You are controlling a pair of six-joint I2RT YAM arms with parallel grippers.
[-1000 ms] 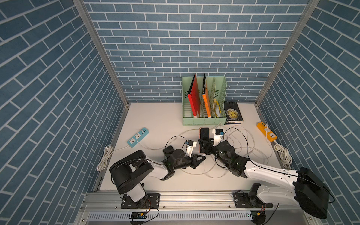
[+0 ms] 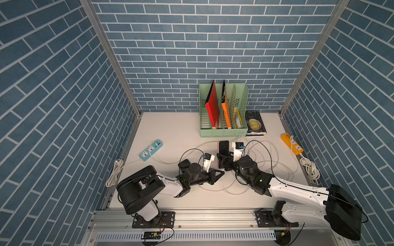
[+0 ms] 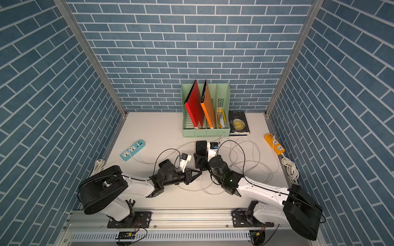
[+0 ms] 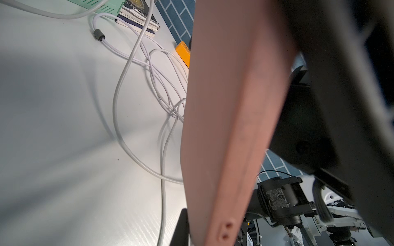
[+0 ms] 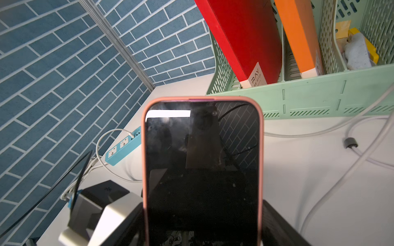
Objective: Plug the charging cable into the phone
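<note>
A phone (image 2: pixel 223 148) in a pink case stands tilted upright, its dark screen (image 5: pixel 203 164) facing the right wrist camera. My right gripper (image 2: pixel 224 161) is shut on its sides near the lower end. Just below the phone's bottom end, my left gripper (image 2: pixel 223 172) is shut, its fingertips close together. In the left wrist view the phone's pink edge (image 4: pixel 246 135) looms large and hides most of that gripper. A white cable (image 4: pixel 163 201) runs down towards the left fingers. Its plug is hidden, so I cannot tell whether it sits in the phone.
A green file rack (image 2: pixel 223 132) with red and orange folders stands at the back, beside black books (image 2: pixel 255 123). A blue power strip (image 2: pixel 150 150) lies left, an orange one (image 2: pixel 291 144) right. Loose white cable loops (image 4: pixel 160 94) cover the table right of the phone.
The phone and my right gripper have come down very slightly towards the left gripper. The left arm's elbow has shifted a little left; its fingertips have barely moved.
</note>
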